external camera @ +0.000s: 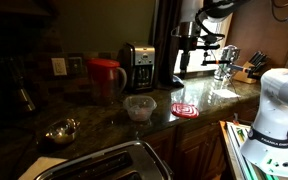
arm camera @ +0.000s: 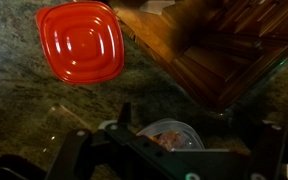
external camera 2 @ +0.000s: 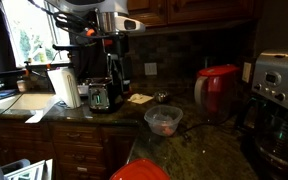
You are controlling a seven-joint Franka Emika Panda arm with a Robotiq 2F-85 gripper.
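A round-cornered red lid [external camera: 185,110] lies flat on the counter, right of a clear plastic bowl [external camera: 139,107]. In exterior view 2, the lid [external camera 2: 141,171] is at the bottom edge and the bowl [external camera 2: 163,122] stands farther back, with something inside too blurred to name. From the wrist, the whole lid [arm camera: 81,43] shows at upper left, and the bowl [arm camera: 172,136] is partly covered by my gripper. Its dark fingers stand apart, open, with no object held. Seen from outside, the gripper [external camera: 183,73] hangs above the counter, clear of lid and bowl.
Behind the bowl stand a red pitcher [external camera: 106,80] and a coffee maker [external camera: 140,67]. A metal bowl [external camera: 61,131] and the toaster are on the left. A toaster [external camera 2: 103,93] sits beyond the arm. Counter around the lid is mostly bare.
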